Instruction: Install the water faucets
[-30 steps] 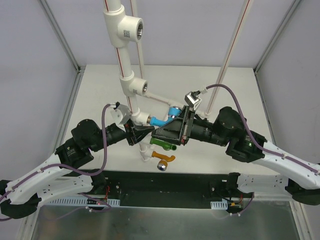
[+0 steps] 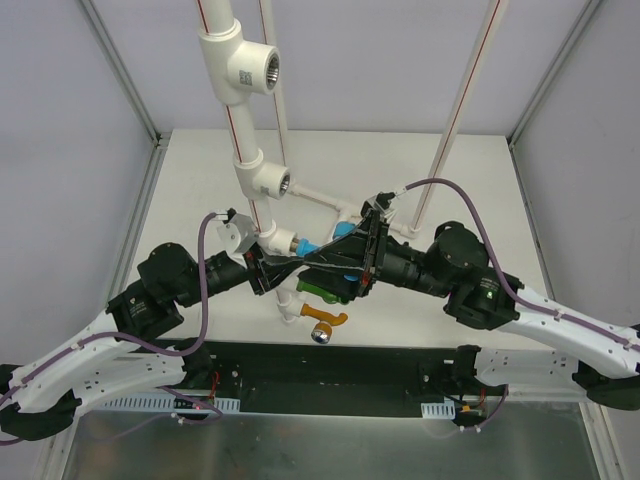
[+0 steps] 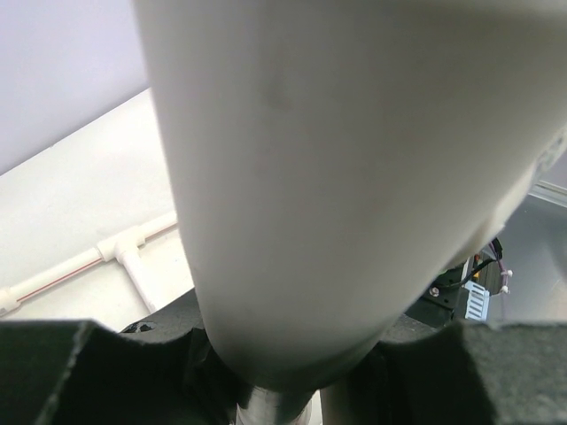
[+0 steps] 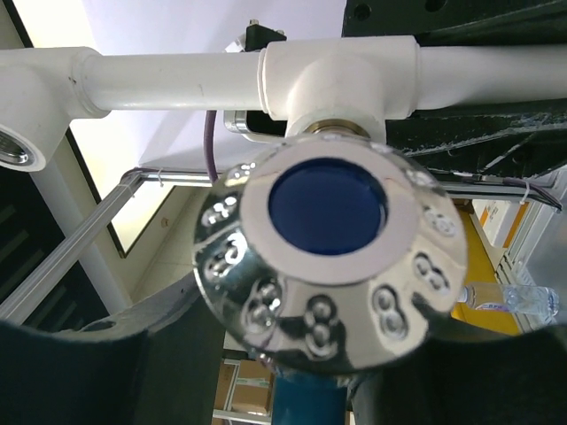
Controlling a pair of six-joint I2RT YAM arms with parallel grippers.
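A blue faucet [image 2: 308,247] sits at a white tee [image 2: 275,240] on the upright pipe, its brass end at the socket. In the right wrist view its chrome knob [image 4: 328,301] with a dark blue centre fills the middle, the blue body [image 4: 308,403] below. My right gripper is open, fingers either side of the faucet. My left gripper is shut on the white pipe [image 3: 310,204], which hides most of the left wrist view. Lower down are a green faucet [image 2: 318,290] and an orange faucet [image 2: 325,315]. How deep the blue thread sits cannot be told.
Higher on the pipe, two white tees [image 2: 255,68] have empty threaded sockets. Other white pipes [image 2: 460,90] run behind on the pale panel. Both arms crowd close together at the centre; a dark beam [image 2: 310,375] crosses below.
The upright pipe and left gripper have shifted slightly left. My right gripper has moved left onto the blue faucet, and its fingers have turned or spread.
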